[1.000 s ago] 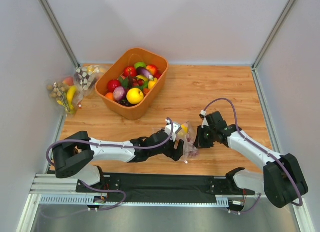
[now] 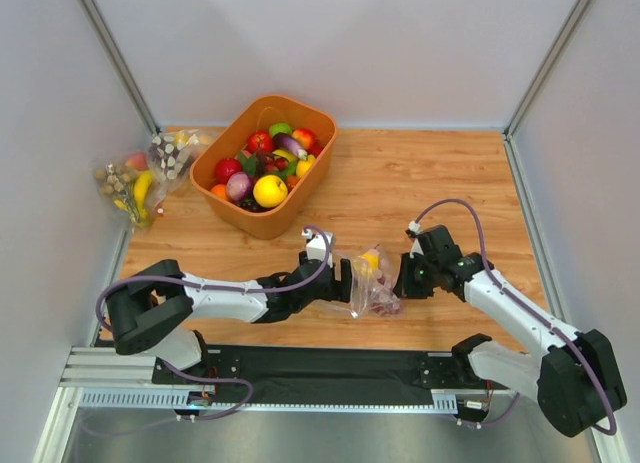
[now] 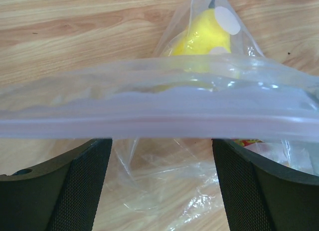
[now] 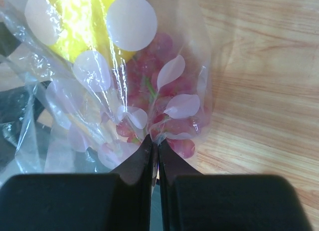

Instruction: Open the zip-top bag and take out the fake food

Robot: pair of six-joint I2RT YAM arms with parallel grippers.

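A clear zip top bag [image 2: 372, 293] lies on the table between my two arms. Through its film show a yellow fruit [image 4: 89, 21] and red grapes [image 4: 169, 116]. My right gripper is shut on the bag's film beside the grapes. At the bag's other end, my left gripper has its fingers [image 3: 82, 191] apart. A pale zip strip [image 3: 159, 114] of the bag crosses close in front of the left wrist camera, beyond the fingertips. Nothing is clearly gripped between the left fingers.
An orange bin [image 2: 228, 208] full of fake fruit and vegetables stands at the back left. Filled clear bags [image 2: 140, 188] lie left of it. The wooden table's back right is bare.
Over the last second my left gripper has drawn back leftward from the bag and turned. The right gripper has shifted a little to the right.
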